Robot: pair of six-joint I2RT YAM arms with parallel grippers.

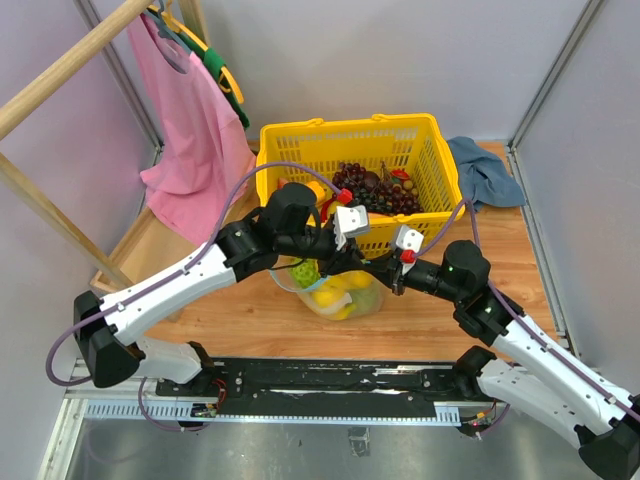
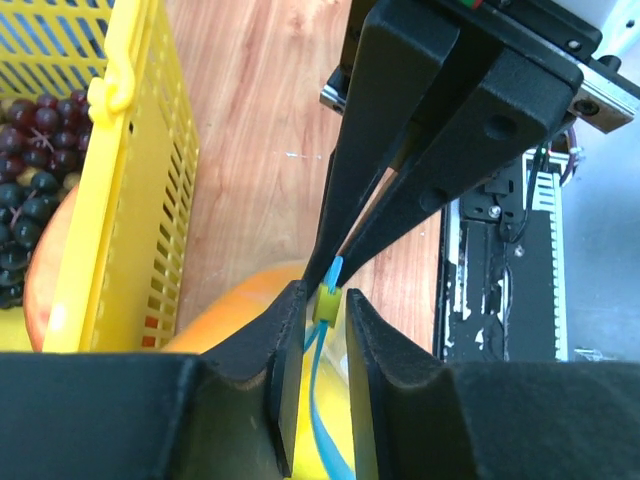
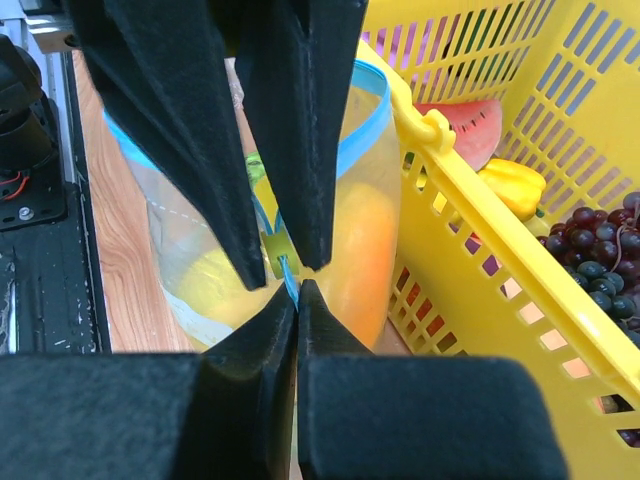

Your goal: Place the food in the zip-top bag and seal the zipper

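A clear zip top bag with a blue rim stands before the basket, holding yellow and green food. Its zipper slider, yellow-green, sits on the blue strip between both grippers. My left gripper is part open, its fingertips either side of the slider; whether they touch it is unclear. My right gripper is shut at the blue zipper strip just below the slider; I cannot tell whether it grips the strip.
A yellow basket with grapes and other food stands behind the bag. A blue cloth lies at the back right, a pink garment hangs at left. Bare wood is free at the right.
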